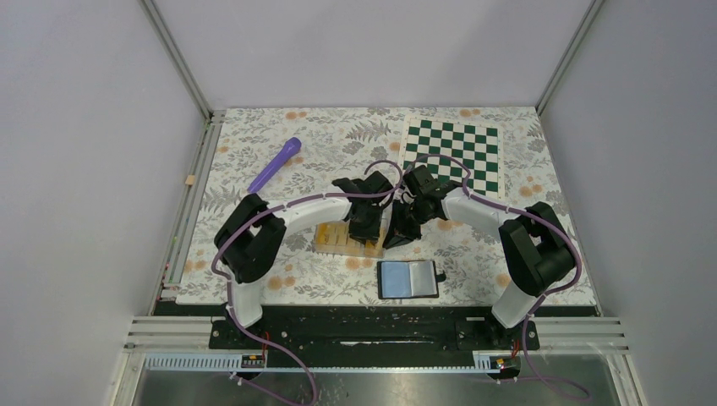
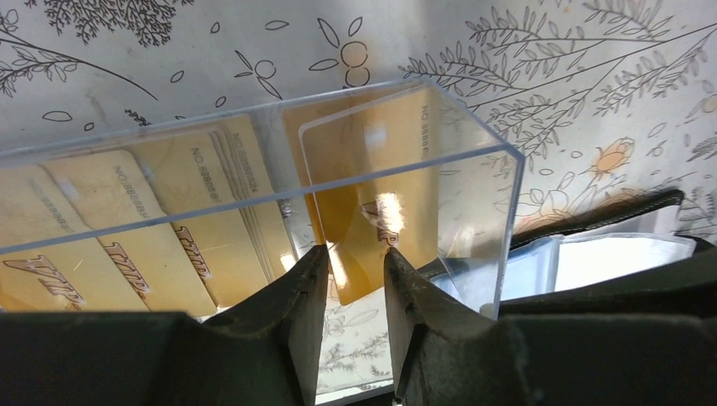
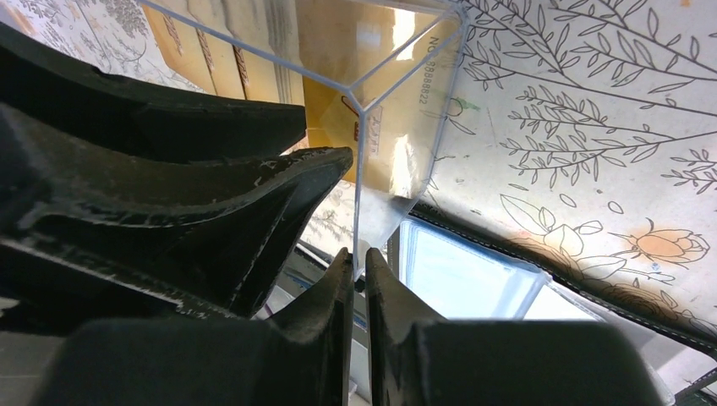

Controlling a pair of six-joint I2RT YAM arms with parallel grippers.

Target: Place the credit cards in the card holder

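Observation:
A clear box (image 1: 330, 248) lies on the table with several gold cards (image 2: 127, 211) leaning in it. One gold card (image 2: 406, 228) stands apart near its right end. At that card's lower edge is my left gripper, fingers a little apart; whether the card's edge is between them cannot be made out. My right gripper is shut on the wall (image 3: 359, 203) at the box's right end. In front of the box, a black-edged folding holder (image 1: 395, 279) lies open, showing a blue side and a whitish side.
A purple stick-like object (image 1: 275, 165) lies at the back left, and a green-and-white checkerboard (image 1: 473, 148) at the back right. Floral cloth is bare left of the folding holder. Both gripper tips are close together at the box.

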